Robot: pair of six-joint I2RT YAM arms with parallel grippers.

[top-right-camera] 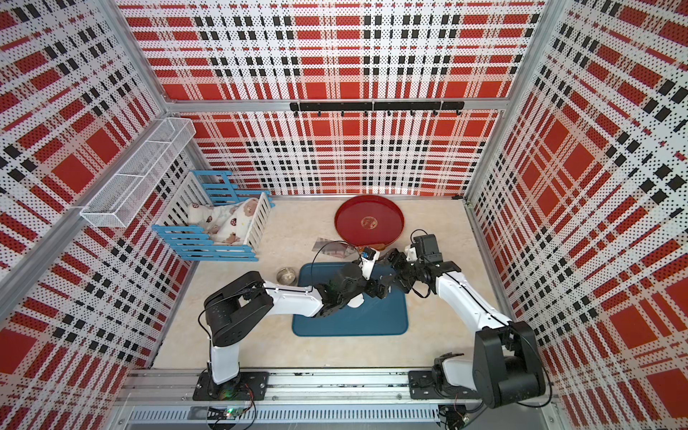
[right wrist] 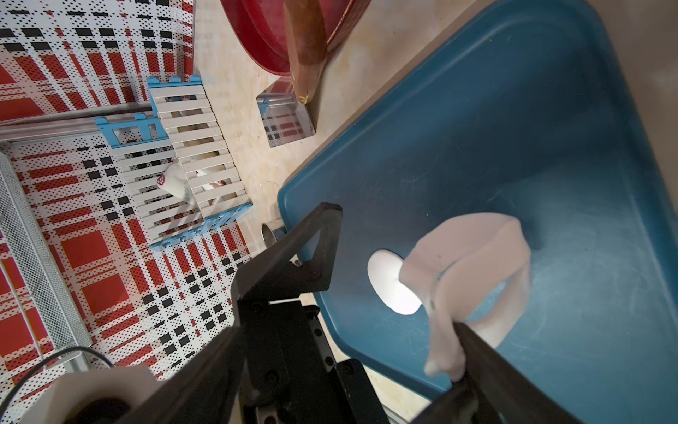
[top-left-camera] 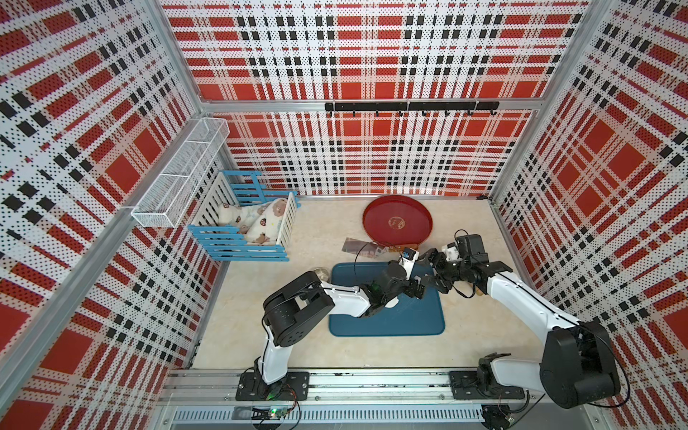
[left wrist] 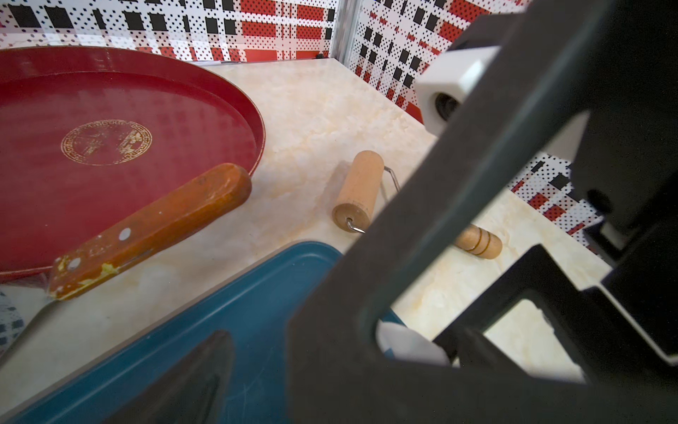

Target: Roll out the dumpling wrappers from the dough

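In the right wrist view, a pale, soft loop of dough [right wrist: 487, 247] hangs above the blue tray [right wrist: 452, 169], its lower tail against a finger [right wrist: 494, 378] of my right gripper. Beyond it, a white round piece [right wrist: 387, 282] lies flat on the tray. My right gripper is open. Very close to it over the tray is my left gripper, also open; parts of the other gripper block much of the left wrist view. Beyond the tray's corner lies a rolling pin [left wrist: 360, 187] with a wooden handle, partly hidden there.
A red round tray [top-left-camera: 396, 215] stands at the back, with a wooden-handled scraper [left wrist: 152, 229] by its front edge. A metal bowl [top-right-camera: 286, 276] sits left of the blue tray. The slatted blue-white crib [top-left-camera: 243, 240] occupies the back left. Free table lies in front.
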